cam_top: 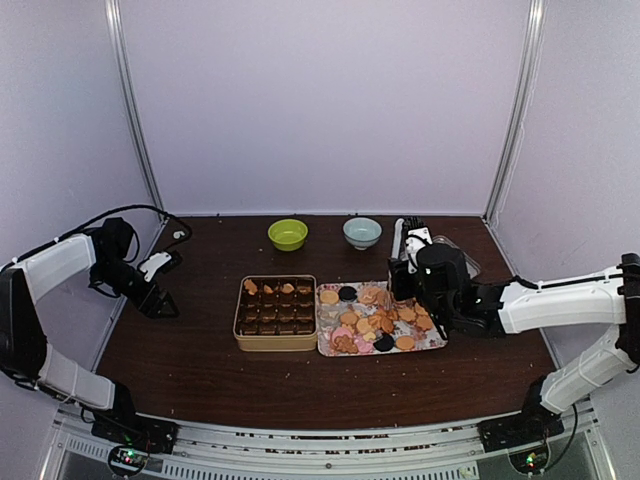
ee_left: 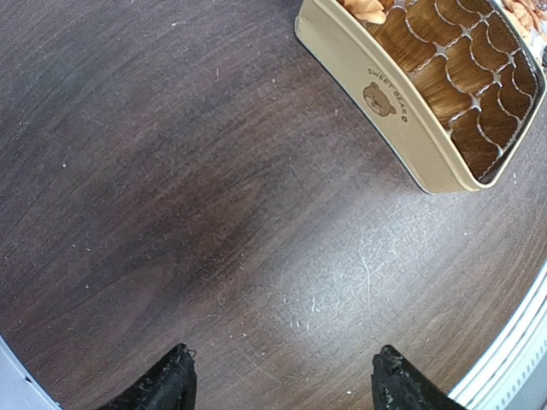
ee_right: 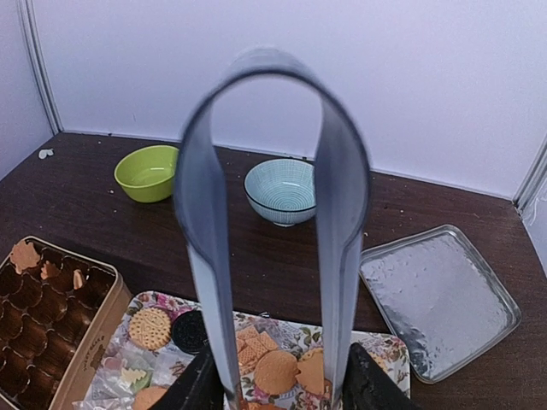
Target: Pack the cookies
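A gold "Sweet Bear" tin [cam_top: 274, 342] with a gridded insert, a few cookies in its back row, stands center-left, also in the left wrist view [ee_left: 402, 128]. Right of it is a floral tray [cam_top: 328, 343] of assorted cookies [ee_right: 149, 329]. My right gripper [cam_top: 400, 270] is above the tray's right part, open, with large tongs [ee_right: 206, 256] at its fingers, their arms apart and nothing clearly between the tips. My left gripper hangs at the left over bare table, open and empty.
A green bowl [cam_top: 288, 235] and a light blue bowl [cam_top: 362, 232] stand at the back. A silver tray [ee_right: 440, 299] lies at the right rear, partly behind my right arm in the top view. The front and left table are clear.
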